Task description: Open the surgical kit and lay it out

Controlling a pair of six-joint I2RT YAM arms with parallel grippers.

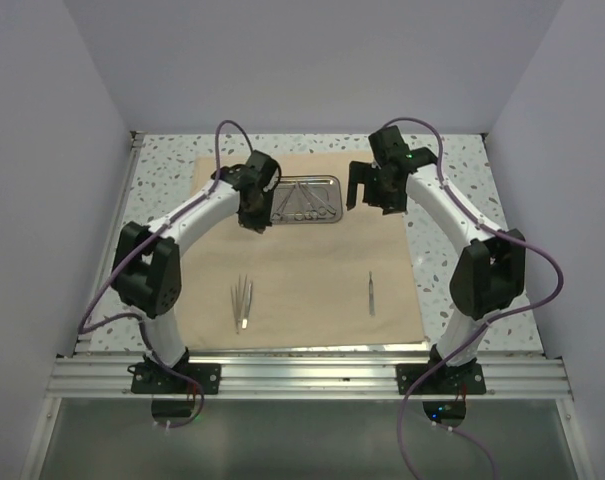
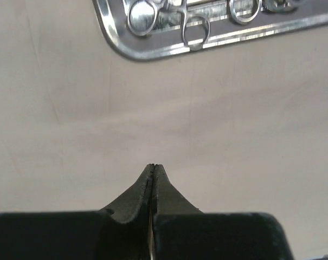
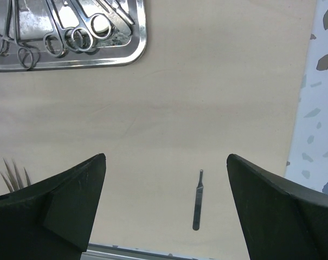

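Note:
The metal tray lies at the back middle of the beige cloth, holding several ring-handled instruments. One scissor-like tool has a ring handle resting over the tray's near rim. Just off the tray's near left corner, above bare cloth, my left gripper is shut, with nothing showing between its tips. To the right of the tray my right gripper stands wide open and empty. A scalpel handle lies alone on the front right of the cloth. Several thin pointed instruments lie side by side at the front left.
Beige cloth covers the table, its middle and front centre bare. Speckled tabletop shows on both sides. A metal rail runs along the front edge, and grey walls stand around.

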